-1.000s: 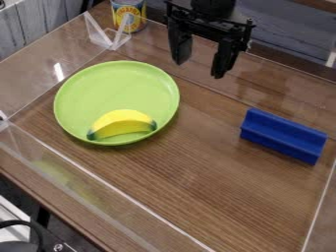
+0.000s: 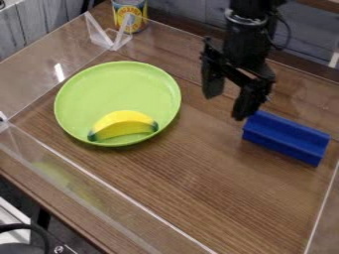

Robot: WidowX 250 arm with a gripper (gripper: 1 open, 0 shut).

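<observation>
My black gripper [image 2: 231, 81] is open above the table, right of the green plate [image 2: 117, 98] and above and left of a blue rectangular block [image 2: 286, 139]. Its two dark fingers point down, with nothing visible between them. A yellow banana [image 2: 123, 125] lies on the lower part of the plate.
The wooden table [image 2: 185, 198] is clear in the front and middle. A can [image 2: 129, 18] stands at the back left. A clear plastic edge runs along the left side, and a dark cable curves at the bottom left.
My gripper has come lower and toward the front right, closer to the blue block. The plate, banana and block have not moved.
</observation>
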